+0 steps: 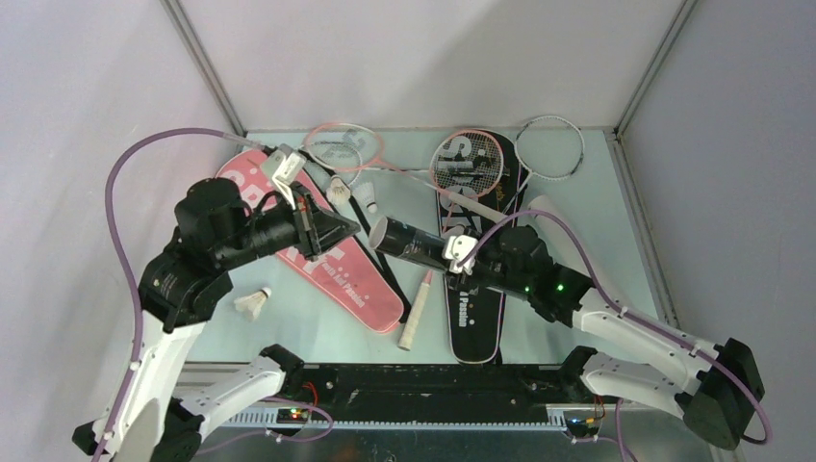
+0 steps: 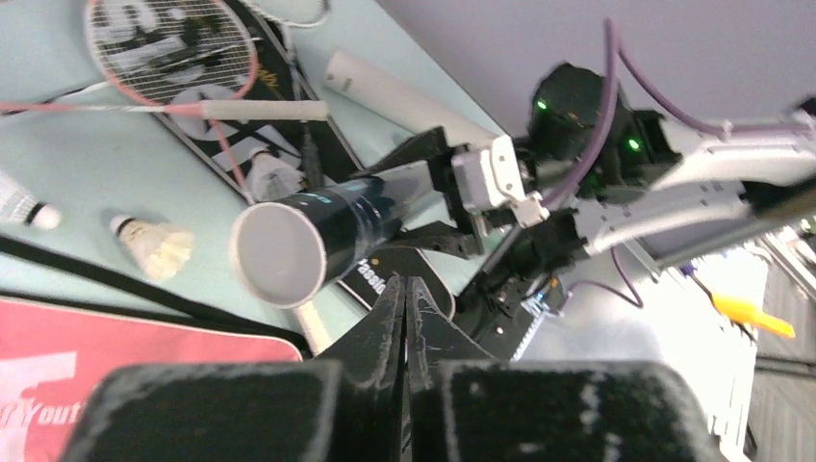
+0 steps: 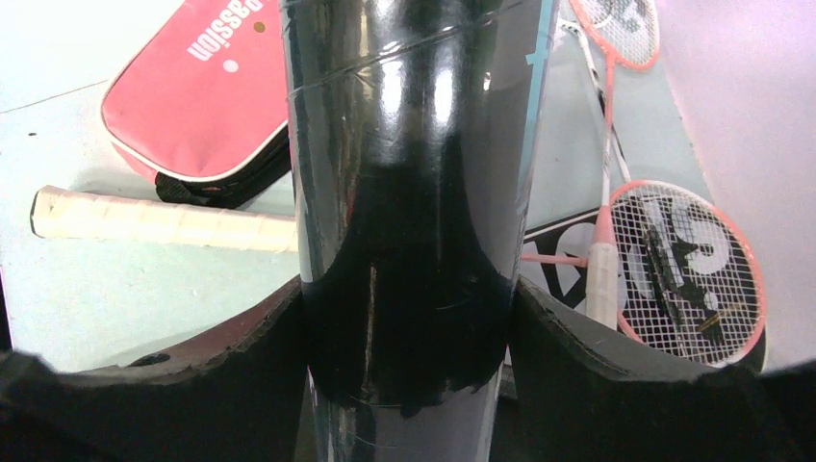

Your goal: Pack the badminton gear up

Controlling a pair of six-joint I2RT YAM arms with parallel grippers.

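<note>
The black shuttlecock tube is held above the table by my right gripper, which is shut on its body. Its pale, round lid end points left, towards my left arm. My left gripper is shut with nothing between its fingertips. In the top view a small gap separates the left gripper from the lid end. Feathered shuttlecocks lie below: one light brown, one white, and another off to the left side.
Pink racket bag and black racket bag lie flat. Rackets rest at the back, with a pink-framed one across the black bag. A white roll lies right of it. Bare table shows at front left.
</note>
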